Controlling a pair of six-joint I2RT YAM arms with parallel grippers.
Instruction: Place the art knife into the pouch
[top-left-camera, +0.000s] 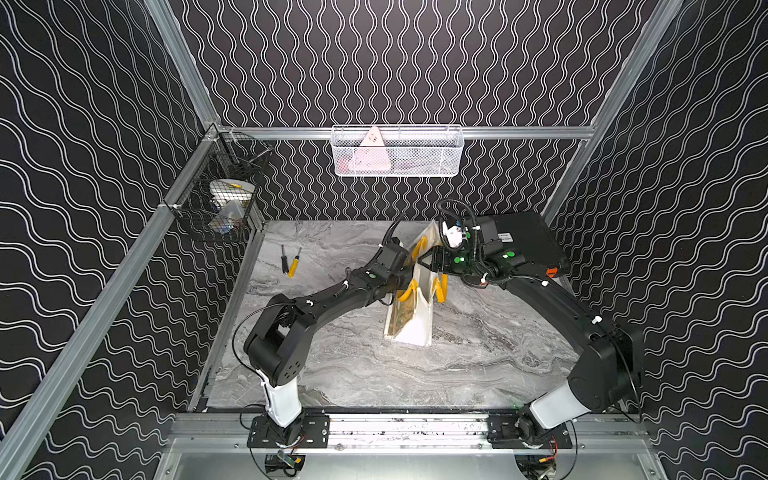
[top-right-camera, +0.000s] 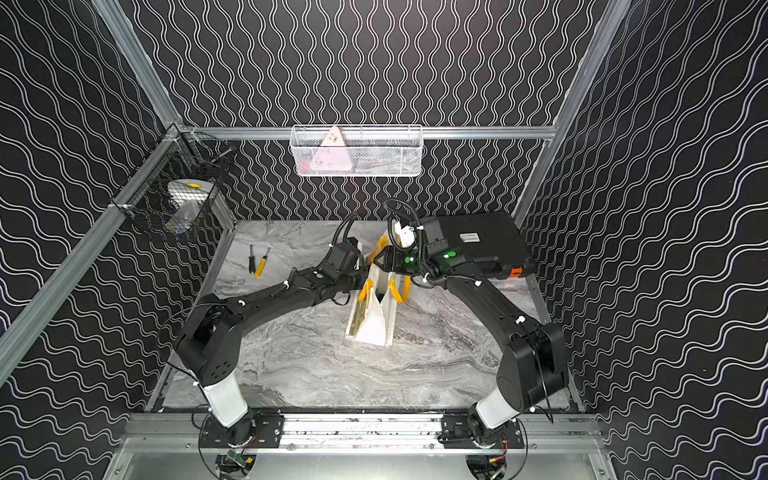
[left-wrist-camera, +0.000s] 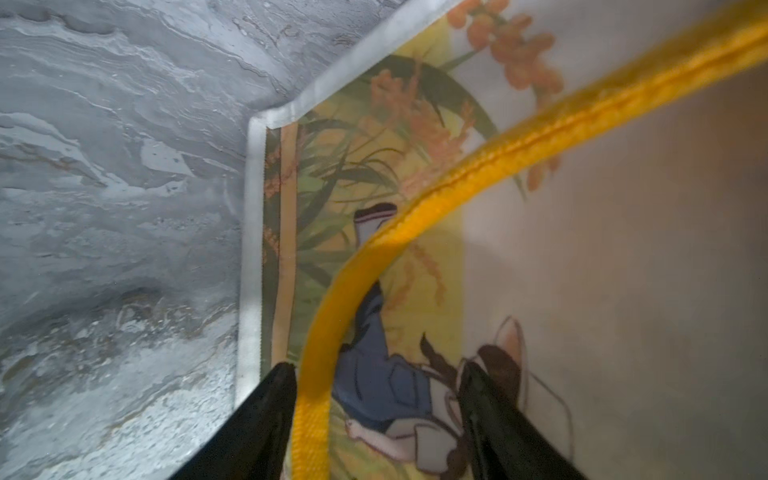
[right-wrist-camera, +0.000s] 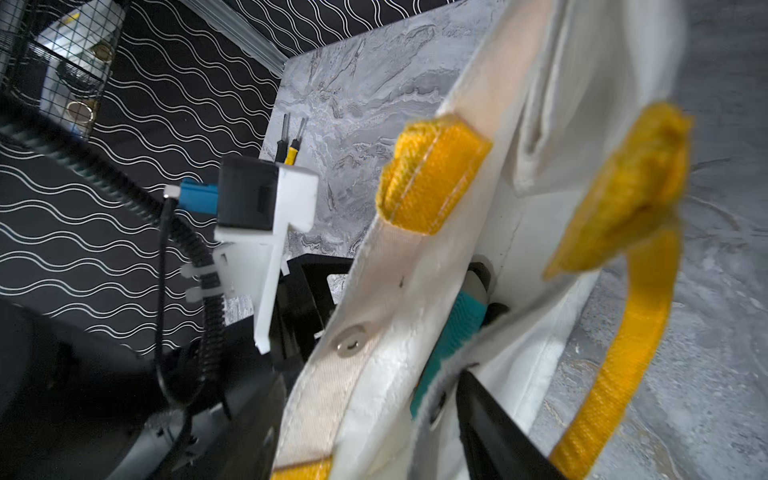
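Note:
The white pouch (top-left-camera: 417, 328) stands upright on the table, its mouth open upward and its yellow straps showing. Inside it, in the right wrist view, lies a teal-handled thing (right-wrist-camera: 448, 342), partly hidden by the near wall; I cannot tell for sure that this is the art knife. My left gripper is beside the pouch's printed left face, its fingers apart and a yellow strap (left-wrist-camera: 384, 248) passing by the left finger. Over the mouth, my right gripper is open, with parts of the pouch's walls between its spread fingers.
Two screwdrivers (top-left-camera: 289, 262) lie at the table's back left. A black case (top-left-camera: 524, 240) occupies the back right. A white wire basket (top-left-camera: 416, 160) and a black wire basket (top-left-camera: 209, 196) hang on the frame. Bare tabletop (top-left-camera: 336, 368) lies in front.

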